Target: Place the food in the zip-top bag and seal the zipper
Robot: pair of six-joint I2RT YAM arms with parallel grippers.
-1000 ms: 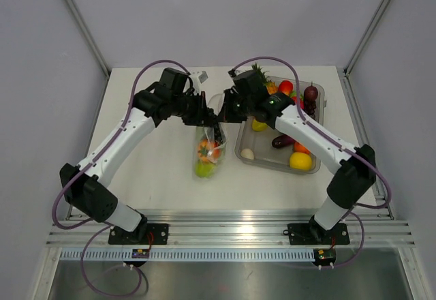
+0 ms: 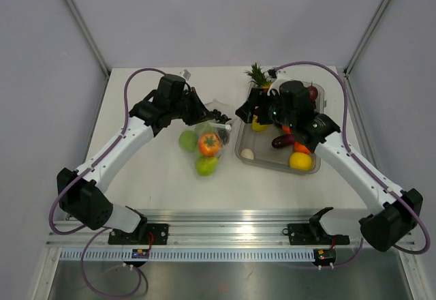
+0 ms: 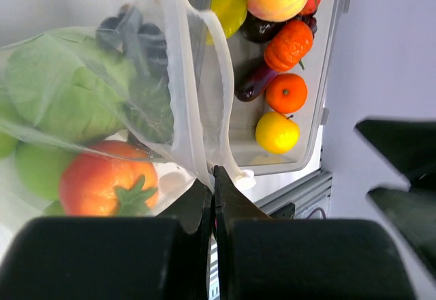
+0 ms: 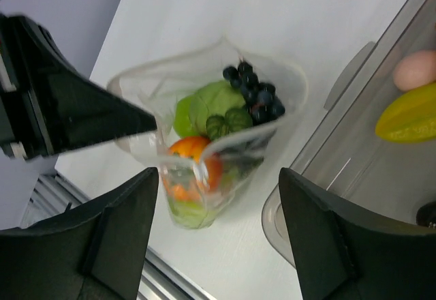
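The clear zip top bag (image 4: 167, 71) stands with its mouth spread wide. Inside it, the right wrist view shows dark grapes (image 4: 262, 99), something green (image 4: 214, 102) and an orange-red tomato (image 4: 194, 148). My left gripper is shut on the bag's rim, the film running down into its fingertips. To the right of the bag, over the tray's left edge, my right gripper (image 2: 246, 112) hangs open. Nothing lies between its fingers; the bag shows beyond them.
A grey tray (image 2: 272, 165) right of the bag holds an eggplant (image 2: 283, 140), a yellow fruit (image 2: 300, 161), a pineapple (image 2: 257, 75) and several other foods. The white table is clear to the left and in front.
My right gripper has moved away from the bag to the right, over the tray's edge. The bag's mouth has widened, and the bag looks broader. The left gripper has shifted only slightly.
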